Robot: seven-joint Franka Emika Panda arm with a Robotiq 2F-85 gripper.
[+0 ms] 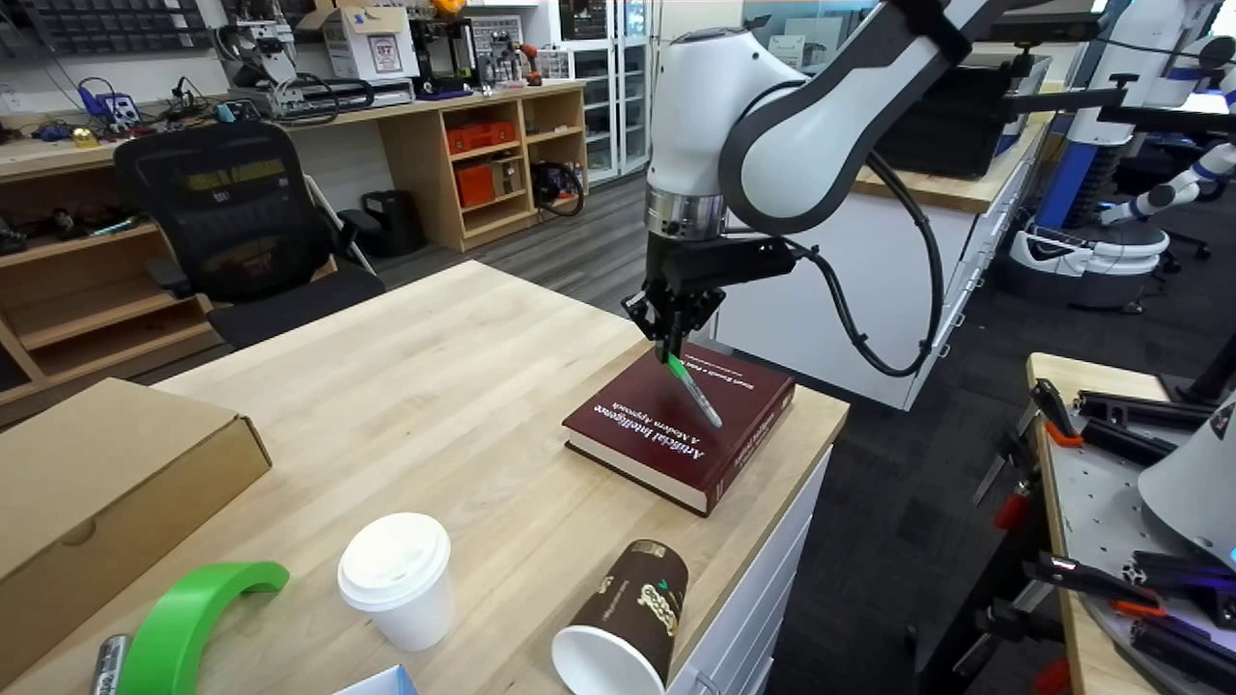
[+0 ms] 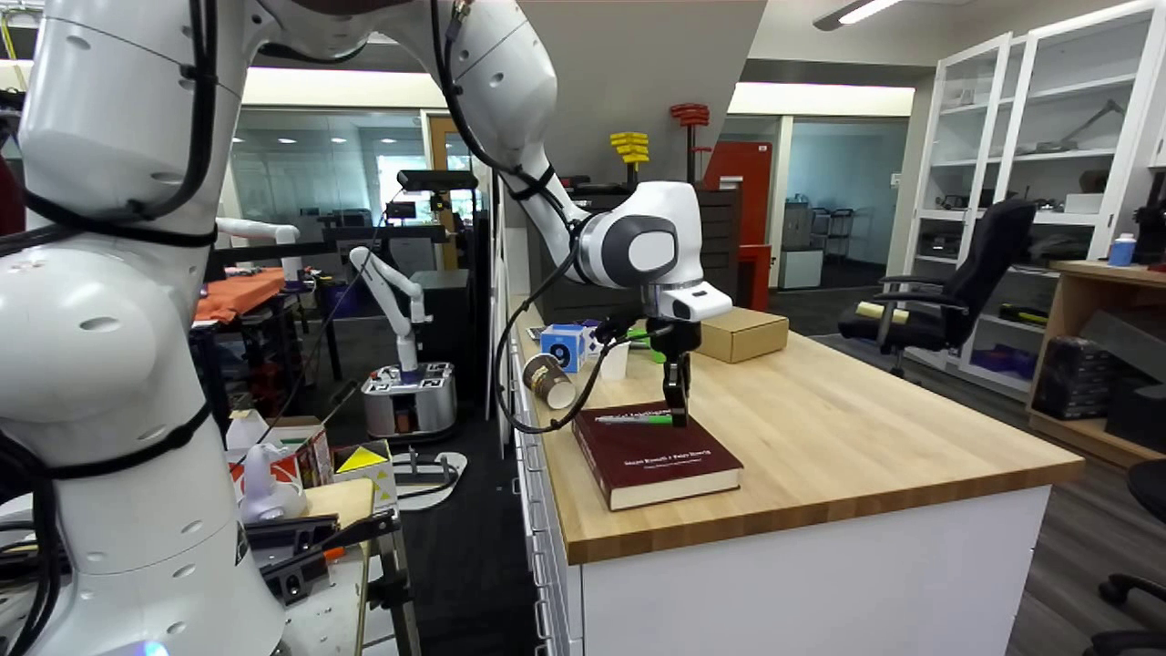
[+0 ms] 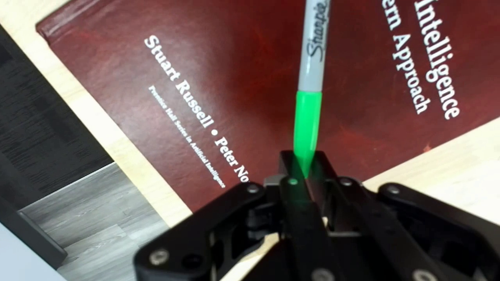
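A Sharpie marker (image 3: 313, 56) with a grey body and green end runs out from between the gripper's fingertips. My gripper is shut on that green end, low over a dark red book (image 1: 649, 423). From the side, the marker (image 2: 629, 419) lies nearly level, at or just above the cover; whether it touches cannot be told. The book, titled Artificial Intelligence, rests flat near a corner of the wooden table. On its side, apart from the book, lies a brown paper cup (image 1: 639, 602), its white mouth toward the front of exterior view 1.
A lidded white cup (image 1: 400, 579) stands upright left of the brown one. Farther left are a green arch (image 1: 191, 620) and a cardboard box (image 1: 116, 475). A blue box (image 2: 563, 346) stands behind the cups in exterior view 2. The table's middle is clear.
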